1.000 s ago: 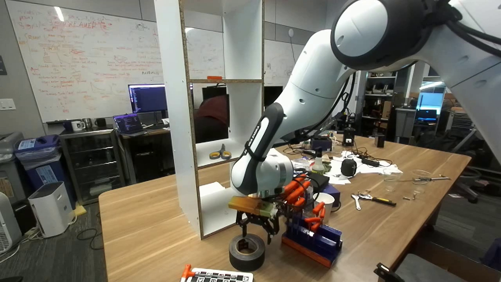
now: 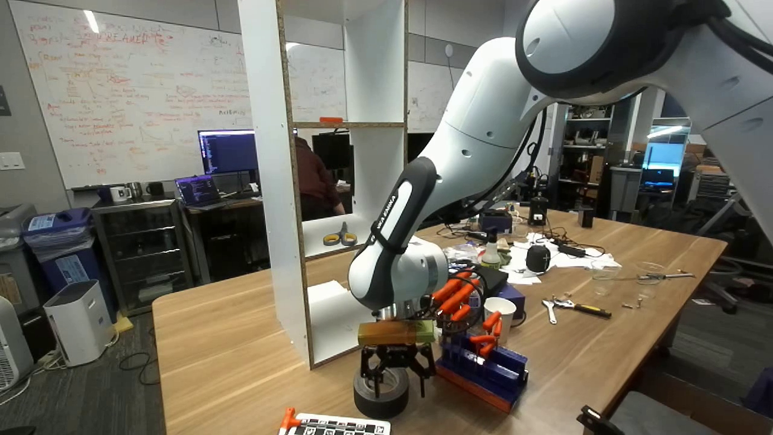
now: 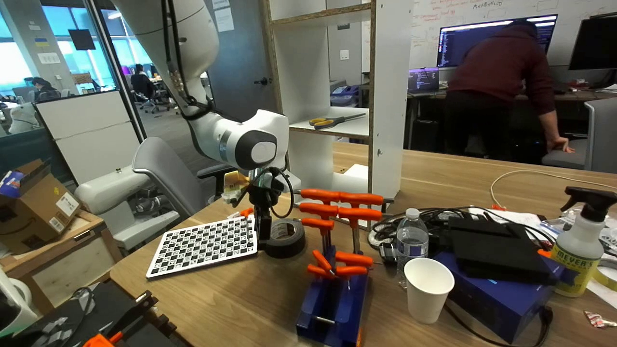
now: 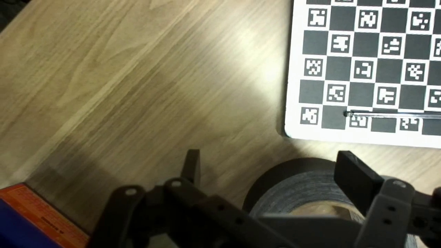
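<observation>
A roll of dark tape (image 2: 381, 399) lies flat on the table, and my open gripper (image 2: 400, 388) is low over it. In the wrist view, the gripper has its fingers wide apart with nothing held between them. The right finger (image 4: 357, 177) overlaps the roll's ring (image 4: 297, 186) near its hole; the left finger (image 4: 191, 167) is over bare wood outside the roll. Whether the right fingertip reaches into the hole, I cannot tell. From the second exterior view, the arm partly covers the roll (image 3: 289, 246).
A checkered marker board (image 3: 202, 246) lies close to the roll, an orange-handled tool (image 2: 288, 419) on it. Across from it stands a blue holder (image 3: 341, 300) with orange-handled tools. The white shelf unit (image 2: 272, 181) rises behind. A paper cup (image 3: 426, 295) stands past the holder.
My gripper has come down toward the tape roll and turned from a tilted to a more level pose. The roll has not visibly moved. The person behind the shelf has shifted.
</observation>
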